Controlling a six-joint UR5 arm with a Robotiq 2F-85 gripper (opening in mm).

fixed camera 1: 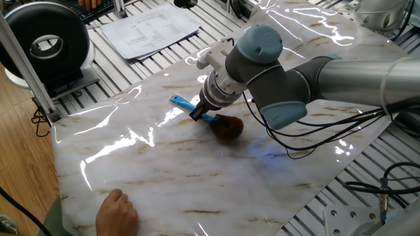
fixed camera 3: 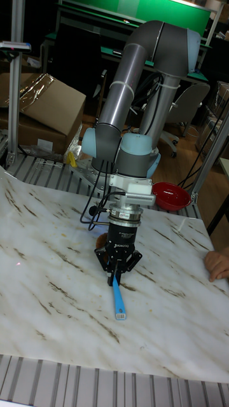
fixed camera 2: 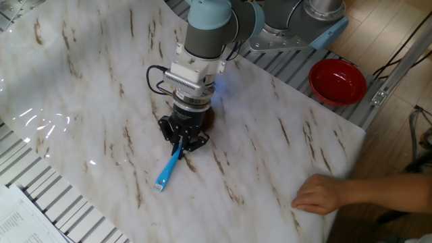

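A brush with a blue handle (fixed camera 1: pixel 183 102) and a round reddish-brown bristle head (fixed camera 1: pixel 228 129) is low at the marbled tabletop. Over its middle, my gripper (fixed camera 3: pixel 115 278) points downward, its fingers drawn in close on both sides of the handle, shut on it. In exterior view 2 the blue handle (fixed camera 2: pixel 169 171) sticks out in front of the gripper (fixed camera 2: pixel 180 147), while the bristle head (fixed camera 2: pixel 208 119) is mostly hidden behind it. Whether the brush touches the table or hangs just above is hard to tell.
A red bowl (fixed camera 2: pixel 337 82) stands beyond the marbled sheet, near the robot base. A person's hand (fixed camera 1: pixel 117 215) rests on the table edge. Paper sheets (fixed camera 1: pixel 149 32) lie off the opposite side. Around the brush, the marbled surface (fixed camera 1: pixel 157 180) is clear.
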